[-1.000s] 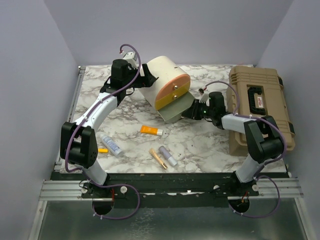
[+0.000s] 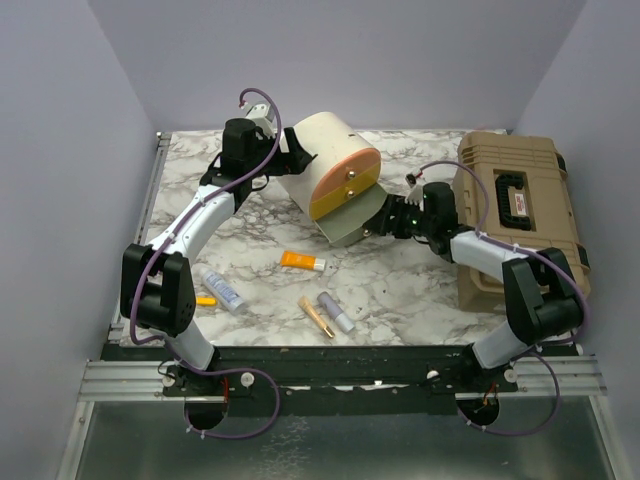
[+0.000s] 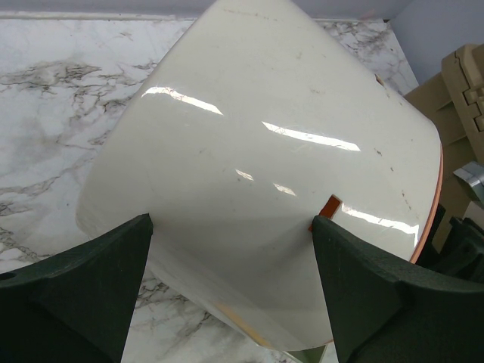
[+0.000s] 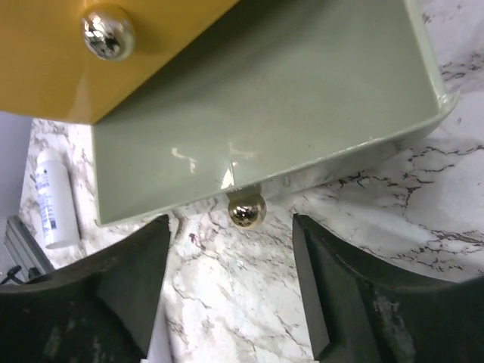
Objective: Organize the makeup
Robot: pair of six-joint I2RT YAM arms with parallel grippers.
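The white rounded makeup organizer (image 2: 322,150) has its sage-green bottom drawer (image 4: 272,98) pulled out, with a silver knob (image 4: 246,211). My left gripper (image 2: 290,152) is open against the organizer's curved white top (image 3: 257,98). My right gripper stands open just in front of the drawer's knob, nothing between its fingers. On the marble table lie an orange tube (image 2: 298,260), a white-blue bottle (image 2: 221,288), a tan tube (image 2: 316,316), a lilac-grey tube (image 2: 336,312) and a yellow item (image 2: 205,301).
A tan hard case (image 2: 510,180) fills the right side of the table, beside the right arm. The front middle and left middle of the marble have bare room around the loose items.
My right gripper and arm have shifted slightly rightward from where they were a second ago. The left arm and the loose items are unchanged.
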